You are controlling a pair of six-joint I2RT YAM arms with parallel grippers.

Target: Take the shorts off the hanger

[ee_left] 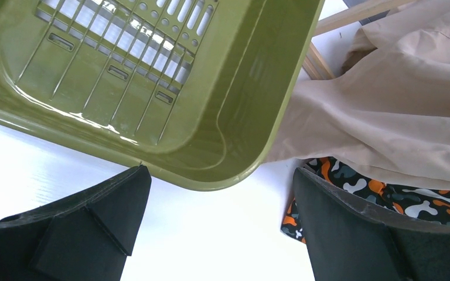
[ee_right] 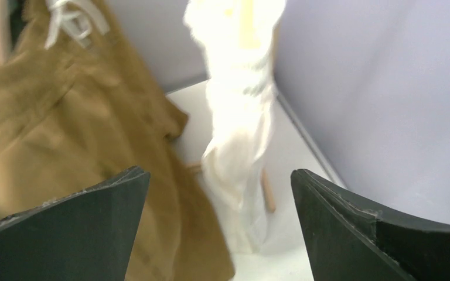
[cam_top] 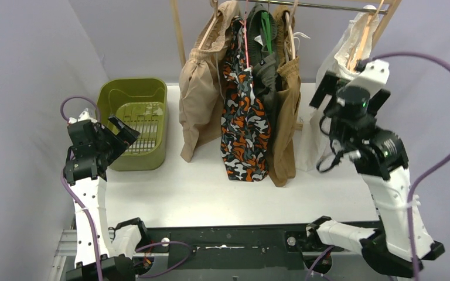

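Observation:
Several pairs of shorts hang on hangers from a metal rail (cam_top: pixel 310 6): beige shorts (cam_top: pixel 202 99), camouflage shorts (cam_top: pixel 246 129), dark green shorts (cam_top: pixel 265 76) and brown shorts (cam_top: pixel 287 117). Apart from them on the right hangs a white pair (cam_top: pixel 334 52), partly hidden by the right arm. My right gripper (cam_top: pixel 351 88) is open in front of this white pair. Between its fingers the right wrist view, blurred, shows the white shorts (ee_right: pixel 237 134) farther off. The left gripper (cam_top: pixel 122 130) stands open at the basket's left side, holding nothing.
An olive green basket (cam_top: pixel 159 134), empty, stands on the white table at the left. Bare table (cam_top: pixel 199 196) lies in front of the hanging clothes. Wooden rack posts (cam_top: pixel 177 35) frame the rail, and grey walls close in both sides.

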